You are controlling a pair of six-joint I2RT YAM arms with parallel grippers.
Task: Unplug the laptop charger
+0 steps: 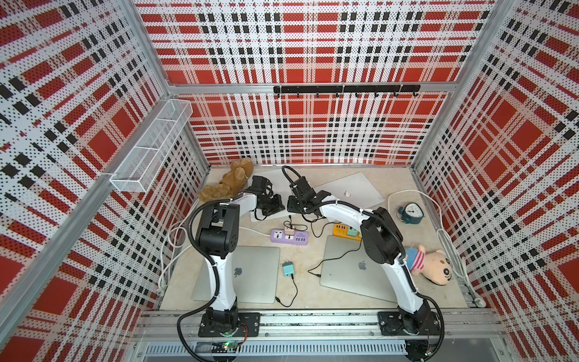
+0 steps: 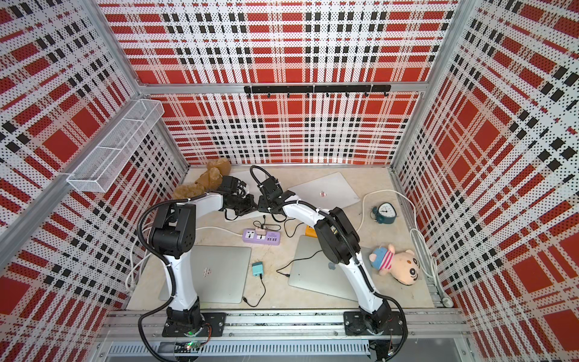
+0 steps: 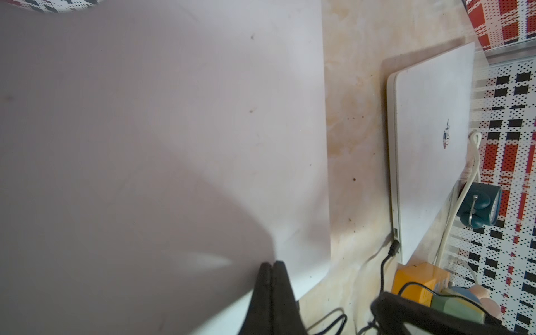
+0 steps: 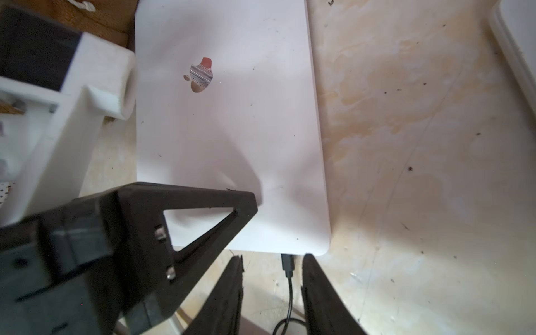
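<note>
In the right wrist view a black cable plug (image 4: pixel 287 262) sits against the near edge of a white laptop (image 4: pixel 251 139), close to its corner. My right gripper is open, its fingertips on either side of the plug in that view; whether they are level with it I cannot tell. My left gripper is shut over the laptop's lid, nothing showing between its fingers; whether it touches the lid is unclear. From above, both grippers are close together over this laptop. The purple power strip (image 1: pixel 289 237) with a pink charger (image 1: pixel 289 231) lies in front.
A second white laptop (image 3: pixel 430 145) with a cable in its edge stands to the right. Two grey laptops (image 1: pixel 241 274) lie nearer, a blue charger (image 1: pixel 288 269) between them. A yellow strip (image 1: pixel 346 230) lies beneath the right arm. A brown plush (image 1: pixel 232 179) is at back left.
</note>
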